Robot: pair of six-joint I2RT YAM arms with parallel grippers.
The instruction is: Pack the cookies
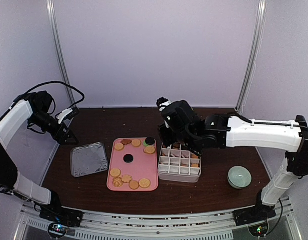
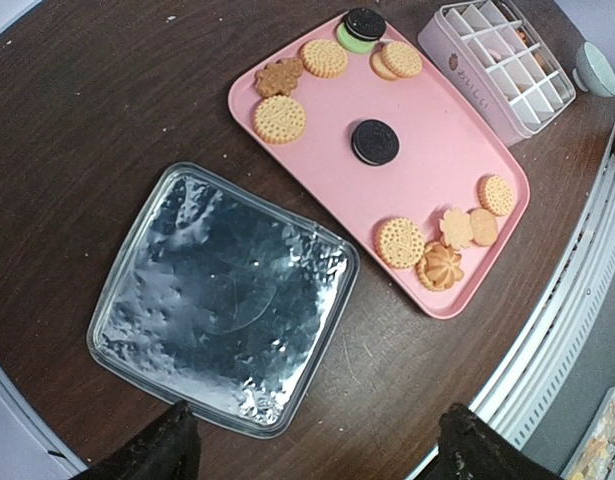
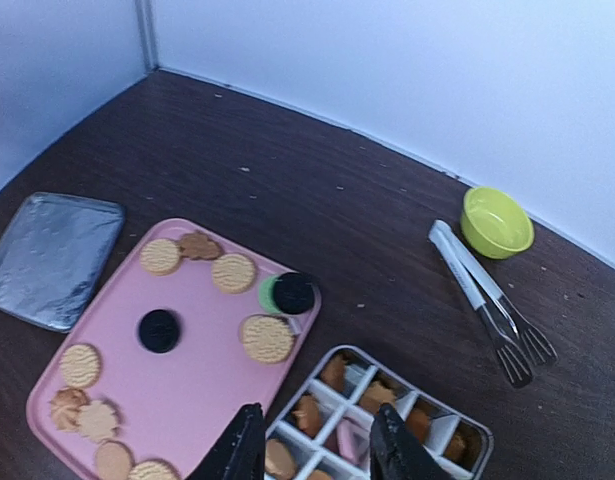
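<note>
Round, flower-shaped and dark sandwich cookies lie on the pink tray (image 1: 140,172), some grouped at its front end and others at its back. One dark cookie (image 2: 375,142) sits alone in the middle. Right of the tray stands the divided box (image 1: 179,174), with brown pieces in several compartments. My right gripper is above the box's back part, its fingers parted and no cookie showing between them. A clear lid (image 2: 222,300) lies flat left of the tray. Over the table's left side my left gripper stands open and empty.
Behind the box lie metal tongs (image 3: 484,305) beside a yellow-green bowl (image 3: 496,222); the right arm hides both in the top view. A pale green bowl (image 1: 239,177) stands at front right. The table behind the tray is clear.
</note>
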